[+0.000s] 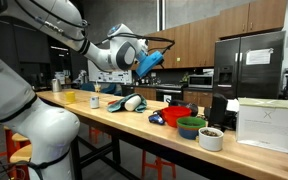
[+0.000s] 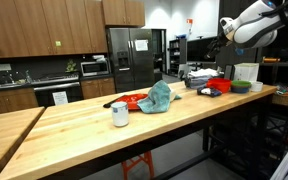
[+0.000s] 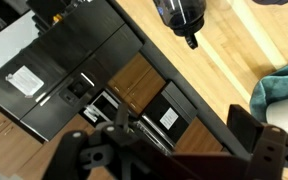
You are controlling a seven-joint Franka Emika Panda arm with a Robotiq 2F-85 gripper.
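My gripper [image 1: 152, 65] hangs high above the table [image 1: 144, 122], well apart from everything on it. In the wrist view its two dark fingers [image 3: 112, 140] stand wide apart at the lower edge, with nothing between them. A teal cloth [image 3: 281, 82] and a rounded white object [image 3: 287, 114] show at the right of that view. A dark, glossy container [image 3: 181, 14] stands at the top. Toward the nearer end of the table in exterior view 1 are a red basin [image 1: 174, 116] and green bowl [image 1: 189, 131].
A white pot [image 1: 211, 138] and large white box [image 1: 268, 123] stand at the table's right end. A white cup [image 2: 120, 115] stands alone, with bare wood [image 2: 64, 140] around it. Stools stand below; cabinets and a fridge [image 1: 248, 66] are behind.
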